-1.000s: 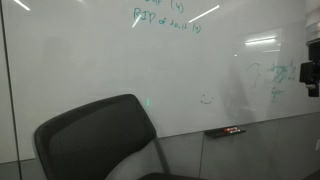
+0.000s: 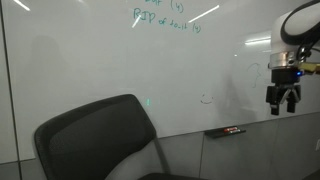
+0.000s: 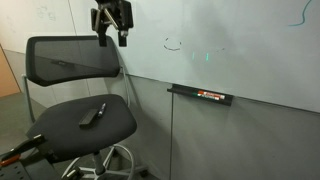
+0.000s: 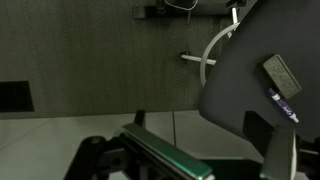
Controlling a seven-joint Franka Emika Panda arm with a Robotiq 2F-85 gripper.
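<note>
My gripper (image 2: 283, 106) hangs in front of the whiteboard at the right of exterior view 1, fingers pointing down and spread apart. In exterior view 2 the gripper (image 3: 112, 40) is above the chair, open, and nothing shows between its fingers. On the chair seat lie a dark eraser (image 3: 90, 118) and a marker (image 3: 102, 107). The wrist view looks down on the grey eraser (image 4: 281, 75) and the marker (image 4: 283, 104), side by side at the right, clear of the fingers.
A black mesh chair (image 3: 75, 60) stands before the whiteboard (image 3: 240, 50), which carries green writing and a smiley. A tray (image 3: 205, 94) with markers is fixed at the board's lower edge. Part of another dark object (image 3: 20, 160) shows at lower left.
The arm has come in from the right edge of exterior view 1, so the gripper now shows fully and covers some board writing. The chair and tray have not moved.
</note>
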